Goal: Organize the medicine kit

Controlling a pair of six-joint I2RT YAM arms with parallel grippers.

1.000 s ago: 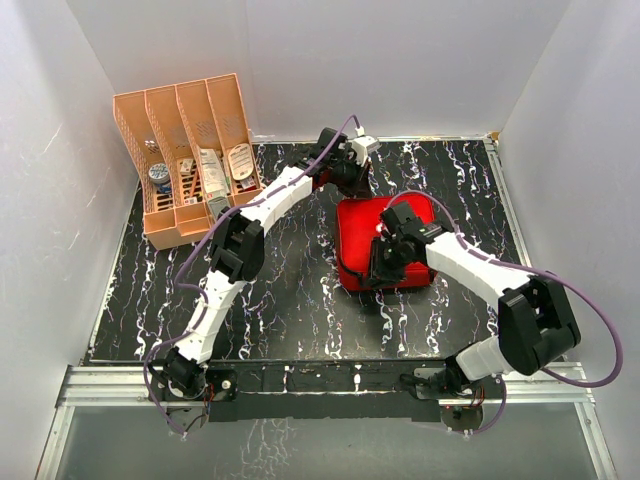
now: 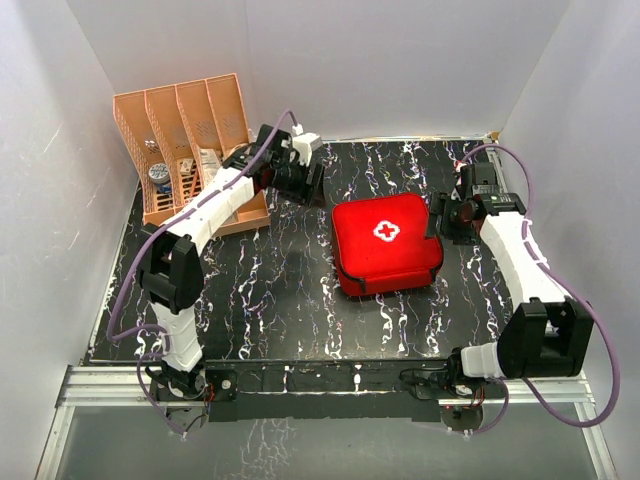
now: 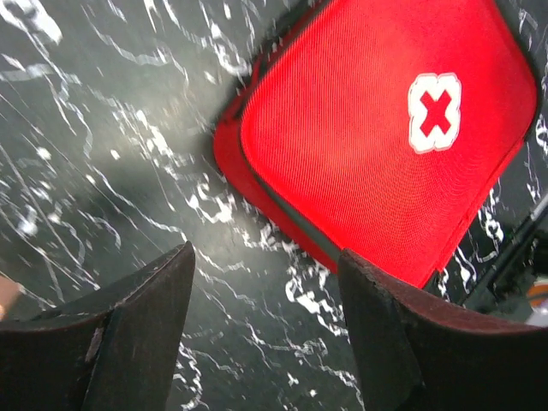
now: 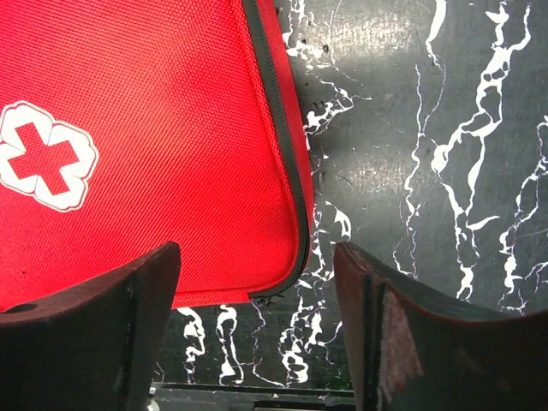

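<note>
A red medicine kit bag [image 2: 380,255] with a white-edged cross lies flat and closed on the dark marbled table. Black zipper trim [image 4: 278,120] runs along its edge; no gap shows in its lid. Left of the bag, above the table, my left gripper [image 2: 314,186] stands open and empty; in its wrist view the bag's corner [image 3: 248,145] lies beyond the fingertips. My right gripper is open over the bag's right side, near a front corner, with nothing held between its fingers.
An orange compartment rack [image 2: 163,205] stands at the back left, holding a round tin [image 2: 159,175] and other items, partly hidden by my left arm. Bare table [image 2: 280,300] lies between rack and bag. White walls close in both sides.
The left gripper has drawn back leftward from the bag's rear edge. The bag has shifted slightly at most.
</note>
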